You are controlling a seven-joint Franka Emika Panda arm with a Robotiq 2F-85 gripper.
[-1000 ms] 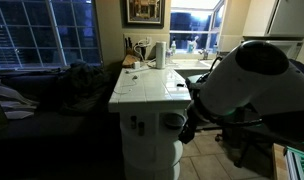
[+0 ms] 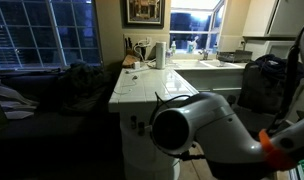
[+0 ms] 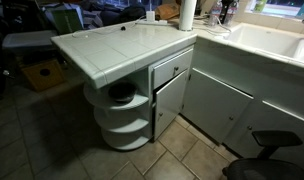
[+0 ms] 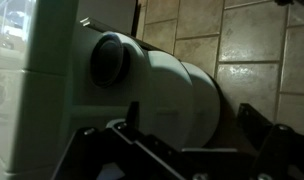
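A dark round bowl (image 4: 109, 58) sits on the upper rounded shelf (image 4: 137, 75) at the end of a white cabinet. From the other side, exterior view 2 shows the same bowl (image 3: 122, 92) under the counter overhang. My gripper stands open at the bottom of the wrist view, its dark fingers (image 4: 132, 115) wide apart and nothing seen between them. Bowl and fingers look apart. In exterior view 1 the white arm (image 2: 207, 130) covers the shelf area, and the fingertips cannot be made out there.
The tiled countertop (image 3: 117, 50) juts out above the shelves, and its edge (image 4: 47, 75) runs close along the left of the wrist view. Lower shelves (image 3: 124, 140) are bare. A black chair (image 3: 267, 160) stands at the right; open floor (image 3: 192, 155) lies between.
The arm has come down and across to the left in exterior view 1, and now hides the bowl and part of the shelves. The counter and its things look unchanged.
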